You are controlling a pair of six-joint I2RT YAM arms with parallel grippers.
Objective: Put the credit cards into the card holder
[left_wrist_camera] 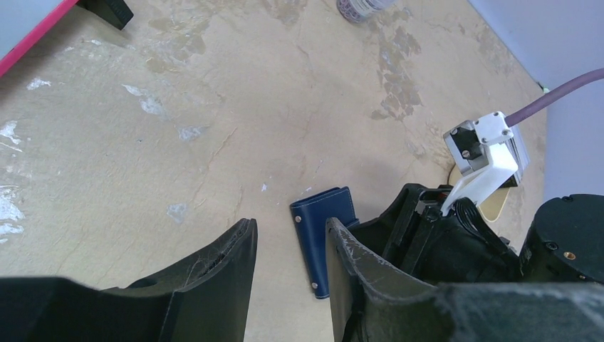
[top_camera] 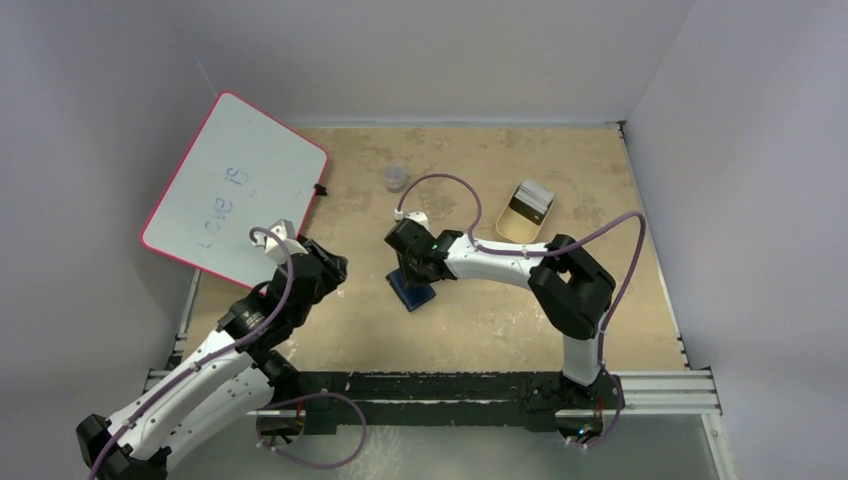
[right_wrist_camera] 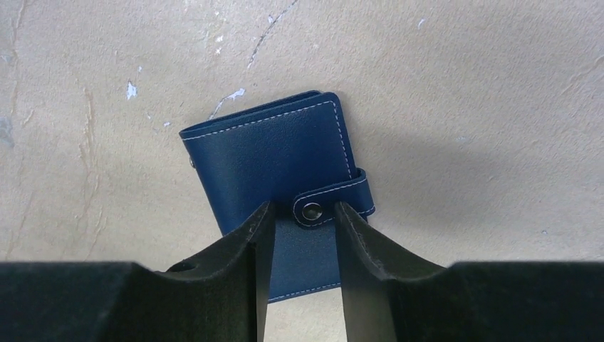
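Observation:
The dark blue card holder (right_wrist_camera: 271, 160) lies flat on the table, its snap strap fastened across the front. My right gripper hangs over it, part open, its fingertips on either side of the snap with nothing held. From the top, that arm covers part of the holder (top_camera: 411, 294). To the left, my left gripper is part open and empty, clear of the holder (left_wrist_camera: 313, 228). What look like grey and black cards (top_camera: 532, 197) stand in a beige box (top_camera: 517, 228) at the back right.
A whiteboard (top_camera: 235, 190) with a pink rim takes up the left back of the table. A small clear container (top_camera: 395, 177) stands at the back middle. The right arm stretches across the table's right half; the front right is bare.

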